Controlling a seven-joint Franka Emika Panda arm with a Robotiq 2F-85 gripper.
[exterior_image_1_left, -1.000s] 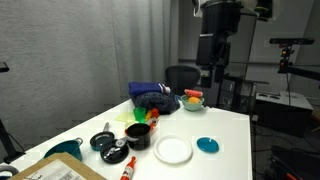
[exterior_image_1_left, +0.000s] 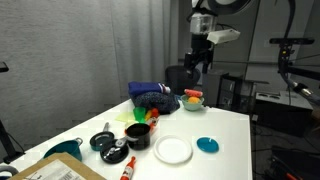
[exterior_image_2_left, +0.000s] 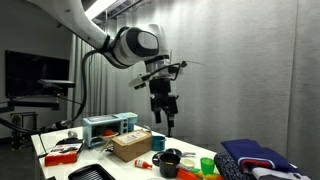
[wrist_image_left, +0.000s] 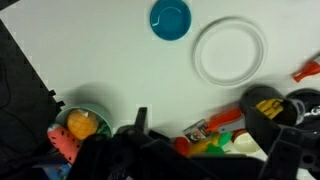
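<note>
High above the white table, my gripper hangs with its fingers spread apart and nothing between them. Below it in the wrist view lie a white plate (wrist_image_left: 229, 52) and a smaller blue plate (wrist_image_left: 171, 19). A teal bowl (exterior_image_1_left: 193, 106) with orange and red items in it stands at the table's far end. The black pot (wrist_image_left: 262, 101) is partly covered by one finger in the wrist view. Colorful pieces, red, green and yellow, lie between the pot and the bowl; the gripper hides part of them.
A black pan (exterior_image_1_left: 102, 138), a red bottle (exterior_image_1_left: 128, 170), a teal colander (exterior_image_1_left: 65, 150) and a cardboard box (exterior_image_2_left: 133, 145) crowd one side. Folded dark cloths (exterior_image_2_left: 255, 154) lie at the far end. Bare tabletop (exterior_image_1_left: 225, 165) surrounds the blue plate.
In exterior view 1 the gripper has moved away from the camera, toward the far end holding the bowl, and looks smaller. The tabletop objects have stayed put.
</note>
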